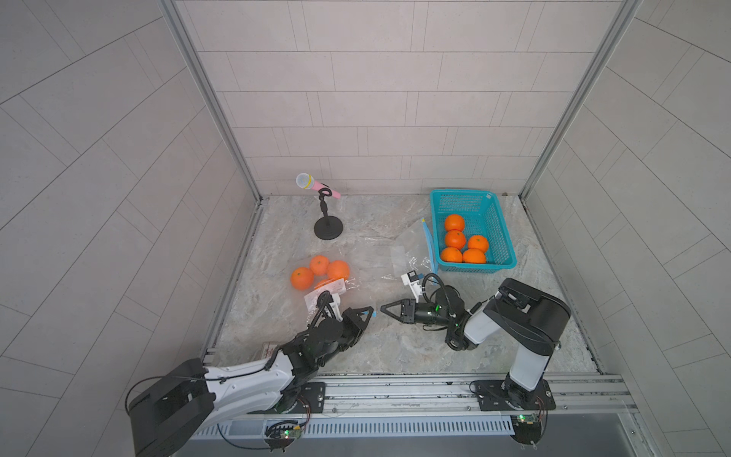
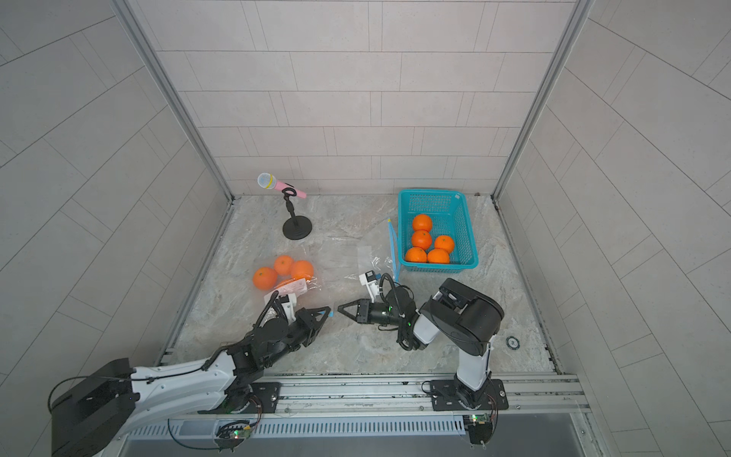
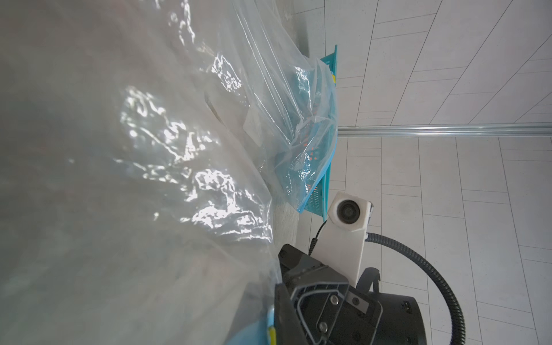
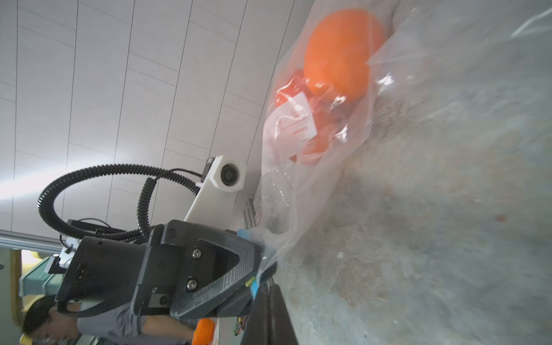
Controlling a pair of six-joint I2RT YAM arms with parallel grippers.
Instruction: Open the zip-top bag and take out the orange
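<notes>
A clear plastic bag point(image 4: 339, 126) with several oranges point(image 1: 302, 278) and a white label lies at the left. My left gripper point(image 1: 367, 312) is shut on the bag's edge near its blue zip, which shows at the fingers in the right wrist view. A little to the right, my right gripper point(image 1: 385, 309) is shut with nothing visible between its fingers, its tips apart from the left's. The plastic fills much of the left wrist view.
A teal basket point(image 1: 498, 228) of oranges stands at the back right. Another clear bag with a blue zip point(image 1: 428, 243) lies beside it. A black stand point(image 1: 328, 227) holding a pink object is at the back left.
</notes>
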